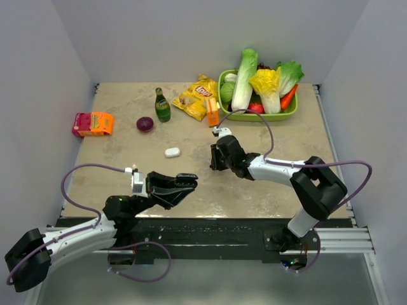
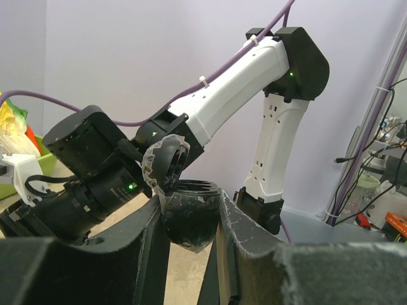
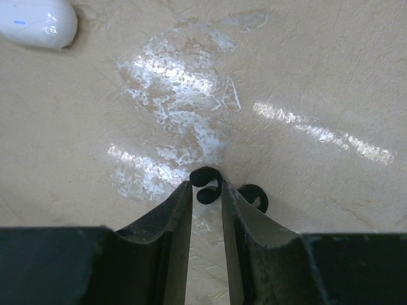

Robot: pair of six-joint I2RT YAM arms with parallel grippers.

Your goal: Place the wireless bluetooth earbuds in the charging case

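Observation:
My left gripper (image 1: pixel 181 187) hangs over the front left of the table, shut on the black earbud case (image 2: pixel 191 216), whose lid stands up. My right gripper (image 1: pixel 214 162) points down at the table's middle. In the right wrist view two black earbuds, one (image 3: pixel 206 175) just beyond the fingertips and another (image 3: pixel 259 197) to the right, partly behind a finger, lie on the table; the narrow gap between the fingers shows nothing clearly held. A white rounded item (image 1: pixel 172 152) lies left of the right gripper.
At the back stand a green basket of vegetables (image 1: pixel 273 116), a chips bag (image 1: pixel 191 98), an orange carton (image 1: pixel 212 114), a bottle (image 1: pixel 162 108), an onion (image 1: pixel 145 124) and boxes (image 1: pixel 95 125). The front right of the table (image 1: pixel 267 200) is clear.

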